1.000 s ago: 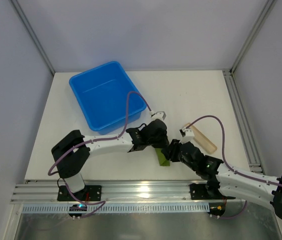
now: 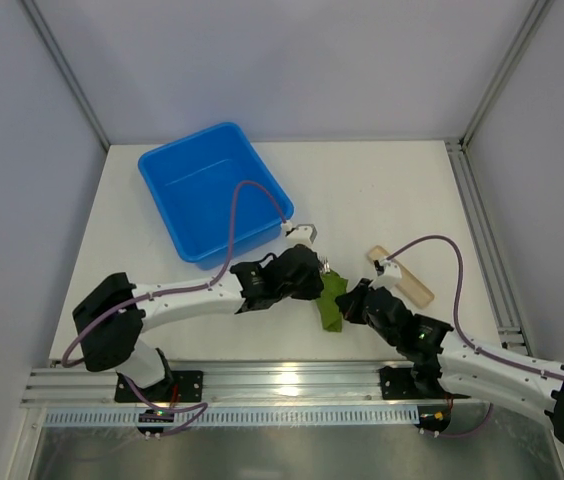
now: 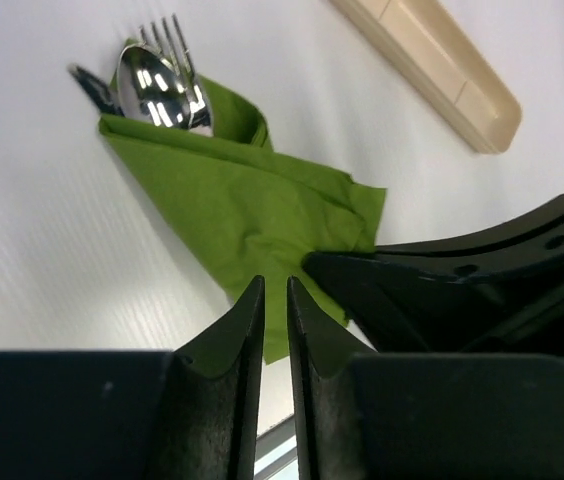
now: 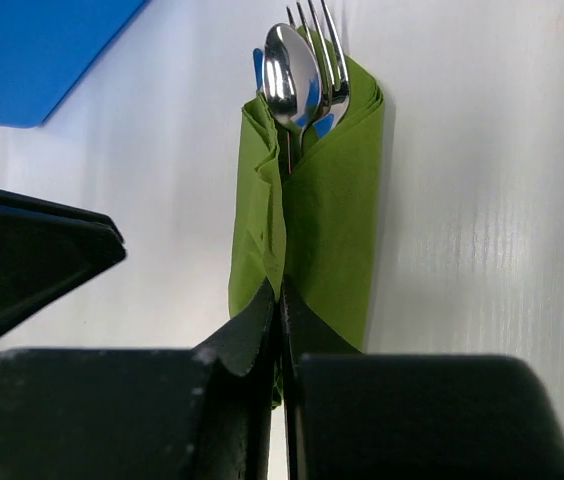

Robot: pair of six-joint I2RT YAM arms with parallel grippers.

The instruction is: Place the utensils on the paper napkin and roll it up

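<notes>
The green napkin is folded around the utensils, with a spoon and a fork sticking out at its far end. A dark-looking knife tip shows beside the spoon in the left wrist view. My right gripper is shut on the napkin's near loose edge, a raised fold running up from its fingertips. Just left of the napkin is my left gripper, its fingers slightly apart with nothing between them. The utensils' lower parts are hidden inside the cloth.
A large blue bin occupies the table's back left. To the right of the napkin lies a beige compartment tray. Both grippers are close together around the napkin; the table's back right is clear.
My left gripper has drawn back leftward, off the napkin, uncovering more of the cloth and the utensil tips. Over the longer span, my right gripper has shifted slightly to the right.
</notes>
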